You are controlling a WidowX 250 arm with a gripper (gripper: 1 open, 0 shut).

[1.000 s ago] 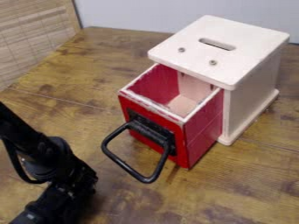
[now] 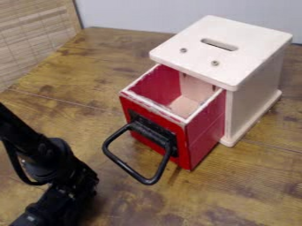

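Observation:
A pale wooden box (image 2: pixel 252 97) with a slotted top stands at the right. Its red drawer (image 2: pixel 206 135) is pulled out toward the front left and looks empty inside, with a black looped handle (image 2: pixel 147 177) on its front. The black gripper (image 2: pixel 53 207) is low at the bottom left, left of the handle and apart from it. Its fingers reach toward the frame's lower edge, and whether they are open or shut is unclear.
The wooden table (image 2: pixel 83 79) is clear to the left of and behind the drawer. A woven mat (image 2: pixel 30 40) stands at the upper left edge, and a pale wall lies behind.
The gripper has not moved. The box and drawer are unmoved.

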